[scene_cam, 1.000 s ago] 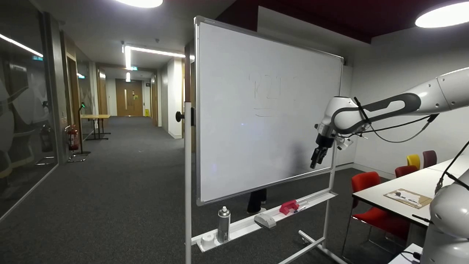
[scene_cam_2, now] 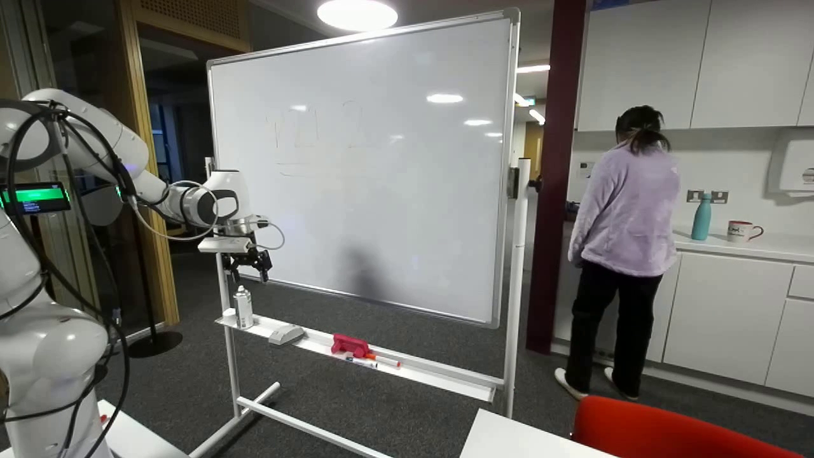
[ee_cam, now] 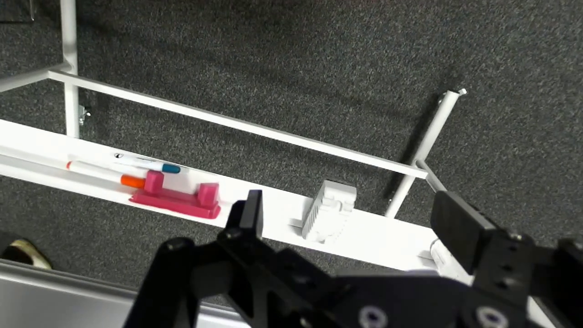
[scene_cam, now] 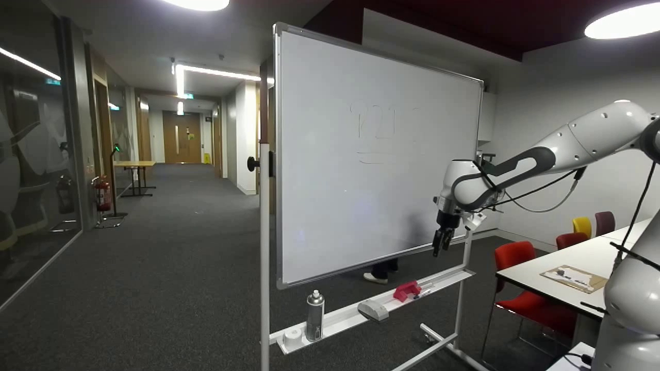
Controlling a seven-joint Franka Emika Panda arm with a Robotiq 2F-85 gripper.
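In the wrist view my gripper is open, its two dark fingers spread wide with nothing held. Beneath it, well below in the two exterior views, runs the whiteboard's white tray (ee_cam: 382,238). A grey-white eraser (ee_cam: 333,210) lies on the tray and appears between my fingers from above. To its left in the wrist view are a pink holder (ee_cam: 177,202), a marker with an orange cap (ee_cam: 98,172) and one with a blue cap (ee_cam: 145,163). A spray can (scene_cam: 315,316) and a white roll (scene_cam: 292,337) stand at the tray's other end.
The whiteboard (scene_cam: 371,204), with faint marks, rises close beside my gripper. Its frame bar (ee_cam: 240,126) crosses low over the carpet. A person (scene_cam_2: 626,206) stands at the counter behind the board. A white table (scene_cam: 557,297) and red chairs are nearby.
My arm has reached farther forward and my gripper has come slightly lower, moving left in exterior view 1. The person's feet behind the board have shifted. The tray's objects look unmoved.
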